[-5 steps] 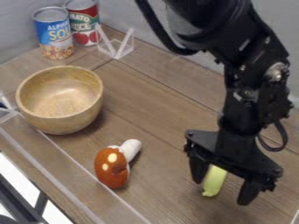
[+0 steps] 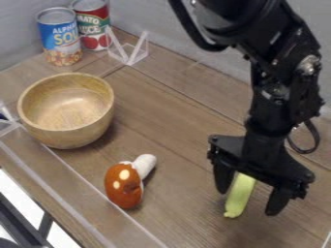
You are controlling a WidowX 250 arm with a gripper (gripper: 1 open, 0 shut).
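Note:
My black gripper hangs low over the right side of the wooden table, its two fingers apart around a pale yellow-green elongated object that lies on the tabletop. The upper part of that object is hidden by the gripper, and I cannot tell whether the fingers touch it. An orange-brown spotted mushroom toy with a white stem lies to the left of the gripper.
A wooden bowl sits at the left. An Alpha soup can and a red can stand at the back left by the wall. The table's middle is clear.
The gripper has shifted slightly, sitting a little higher in view than about a second ago. The bowl, cans and mushroom toy have not moved.

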